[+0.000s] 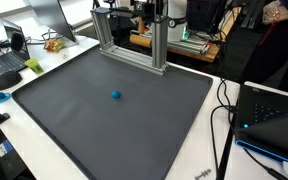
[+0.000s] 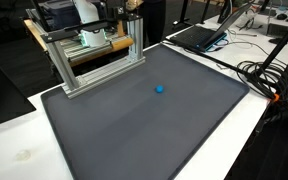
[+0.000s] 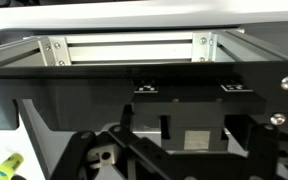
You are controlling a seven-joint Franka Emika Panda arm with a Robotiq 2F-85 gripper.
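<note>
A small round blue object [image 1: 116,94] lies alone on the dark grey mat [image 1: 84,125]. Exterior view 2 shows the same blue object [image 2: 159,89] toward the mat's far side, with bare mat around it. In the wrist view my gripper is open, its two fingertips apart and nothing held between them. Metal framing [image 3: 124,53] and a dark bar fill the background there. The blue object is not in that view. From outside, the gripper is too small and cluttered against the metal frame to make out clearly.
A silver metal frame [image 2: 109,75] stands along one edge of the mat. A black laptop [image 1: 269,115] and loose cables [image 1: 221,115] lie beside the mat. Several small items, including a yellow-green one [image 1: 33,65], sit past the opposite edge. Most of the mat is clear.
</note>
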